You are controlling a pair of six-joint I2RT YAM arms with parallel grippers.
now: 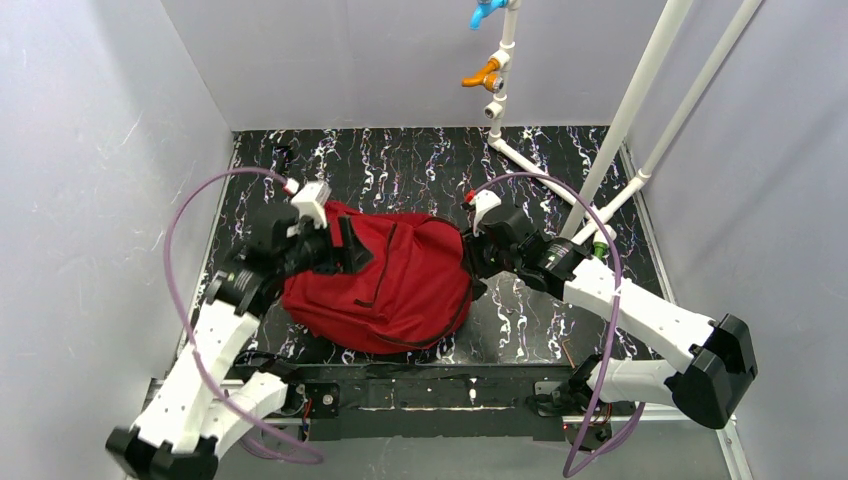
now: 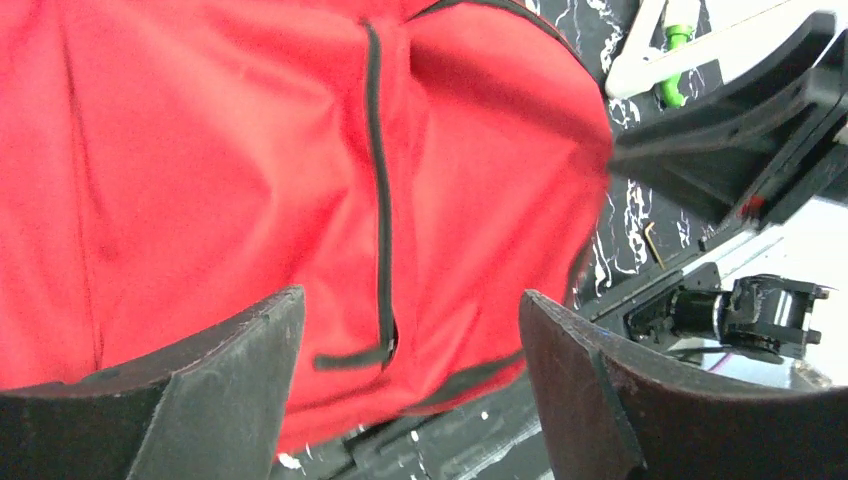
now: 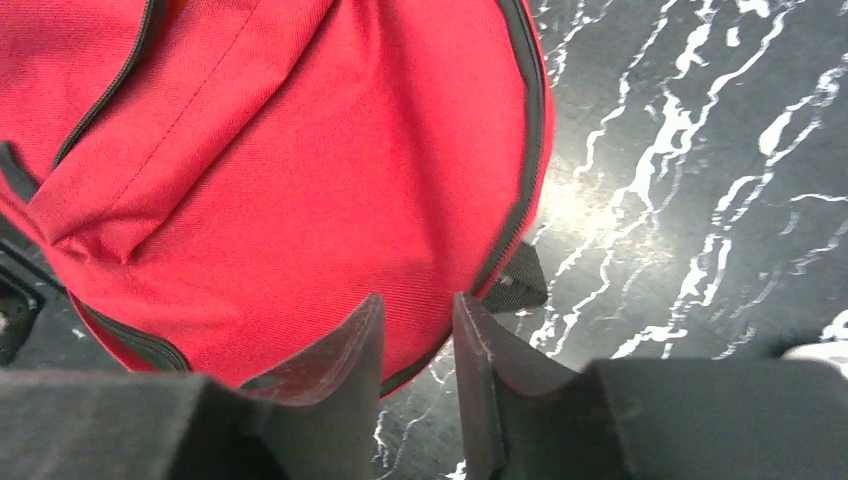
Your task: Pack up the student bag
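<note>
A red bag (image 1: 420, 300) lies slumped across the middle-left of the black marbled table. Down its front runs a dark pocket zipper; a sliver of something orange (image 3: 173, 12) shows at the pocket's edge in the right wrist view. My left gripper hangs above the bag, wide open and empty, blurred in the top view. At the bag's right edge is my right gripper, its fingers a little apart, over the piped seam (image 3: 530, 130). Whether its tips touch the cloth I cannot tell. A black strap tab (image 3: 520, 282) sticks out there.
White pipes (image 1: 625, 120) rise at the table's right and back, with an orange tap (image 1: 484, 76) and a blue tap (image 1: 487, 12). Grey walls close in the sides. Bare table lies behind and right of the bag.
</note>
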